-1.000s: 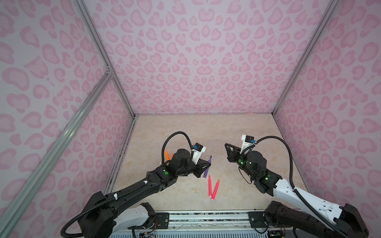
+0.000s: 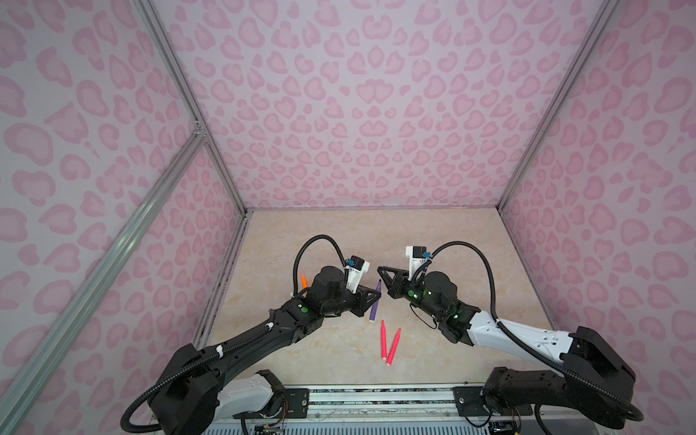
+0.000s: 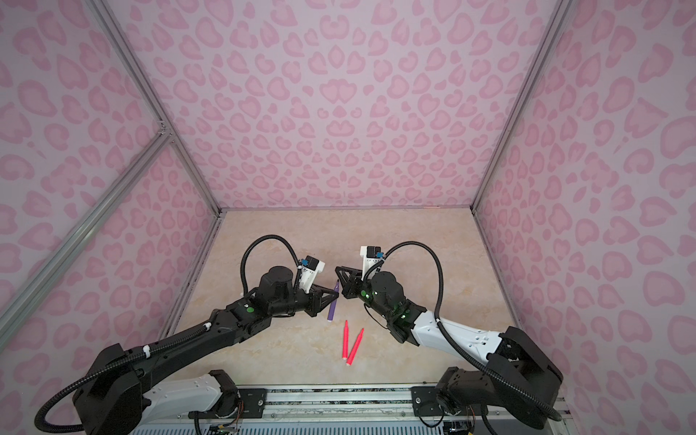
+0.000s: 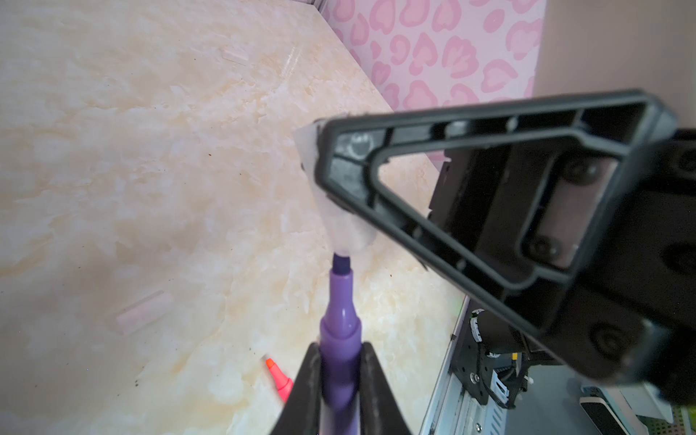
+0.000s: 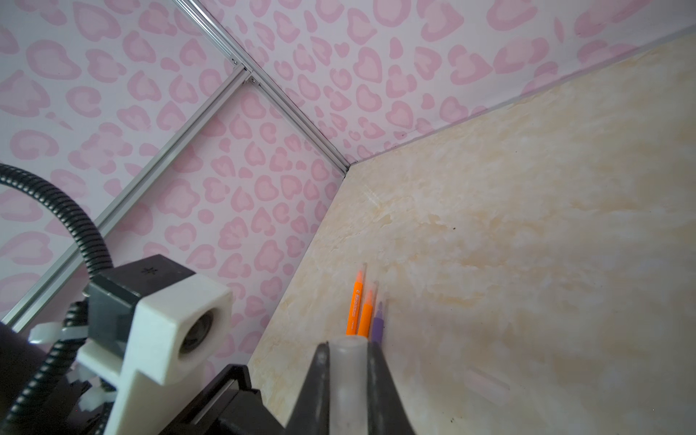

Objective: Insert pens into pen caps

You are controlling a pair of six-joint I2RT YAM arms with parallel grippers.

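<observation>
A purple pen (image 4: 339, 355) stands upright, dark nib up, with my left gripper shut on its barrel. Just above the nib, in the left wrist view, is a pale translucent cap (image 4: 339, 221) at the fingers of my right gripper. The nib's tip meets the cap's lower end; whether it has entered cannot be told. In the right wrist view the cap (image 5: 348, 391) fills the space between the fingers of my right gripper, which is part open and moving. From above, my left gripper (image 2: 375, 290) and right gripper (image 2: 384, 272) nearly meet.
Red pens (image 2: 383, 339) lie in front of the grippers. Orange pens (image 5: 356, 303) and another purple pen (image 5: 377, 324) lie to the left. A pale cap (image 5: 487, 384) rests on the table, whose far part is clear.
My right gripper has come leftward toward the left one, closing the gap between them. The left gripper has shifted slightly with its purple pen; the red pens have stayed put.
</observation>
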